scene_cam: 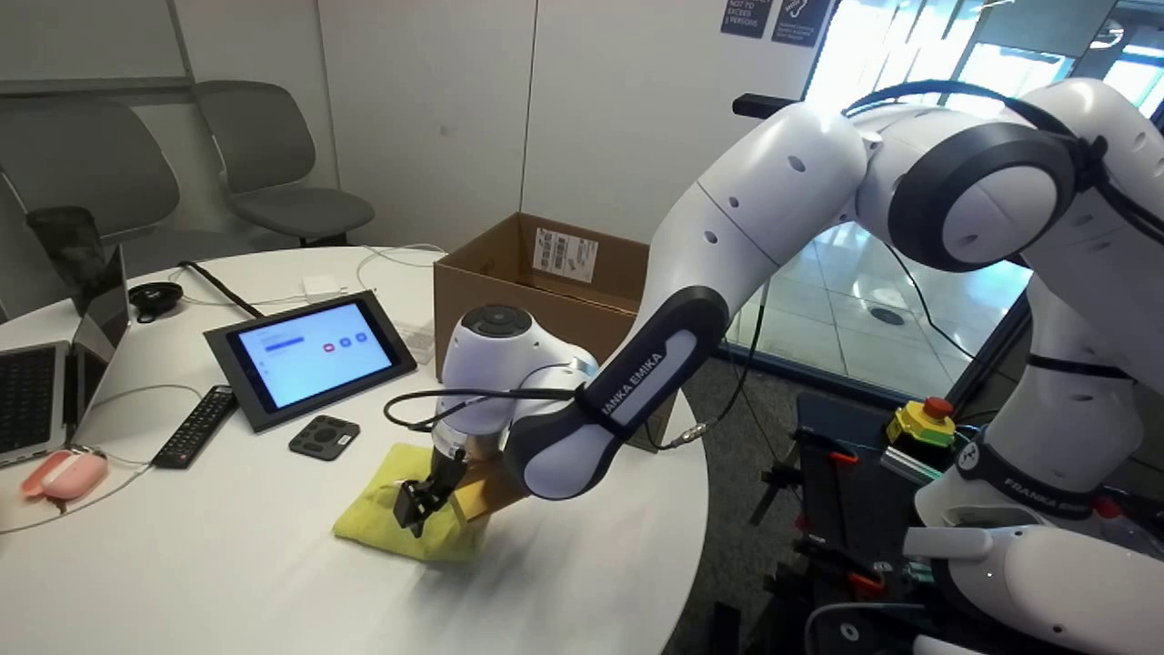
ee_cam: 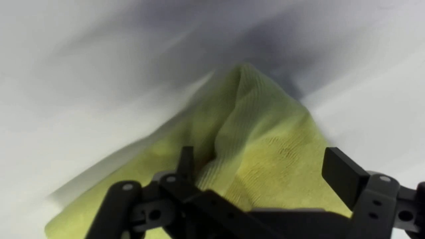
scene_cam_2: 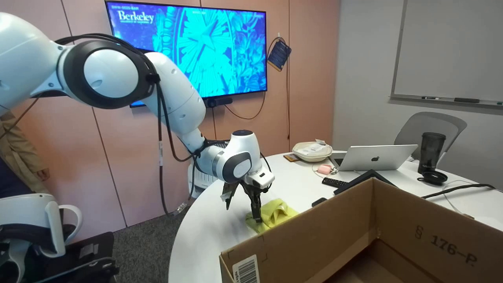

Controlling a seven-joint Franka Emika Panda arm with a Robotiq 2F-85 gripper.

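Observation:
A crumpled yellow-green cloth [scene_cam: 376,513] lies on the white table [scene_cam: 218,568], partly behind my gripper in exterior view 1. In exterior view 2 the cloth [scene_cam_2: 277,213] is bunched up beside one finger [scene_cam_2: 256,210]. My gripper is open over it, fingers spread wide apart. The wrist view has the cloth [ee_cam: 275,159] passing below and between the fingers, with one folded corner sticking out ahead of them. Whether a fingertip presses on the cloth cannot be told.
An open cardboard box [scene_cam: 524,289] stands just behind the arm. A tablet [scene_cam: 311,355], a small black device [scene_cam: 324,437], a remote [scene_cam: 196,426], a pink case [scene_cam: 65,477] and a laptop [scene_cam: 38,398] lie further left. The table's near side is clear.

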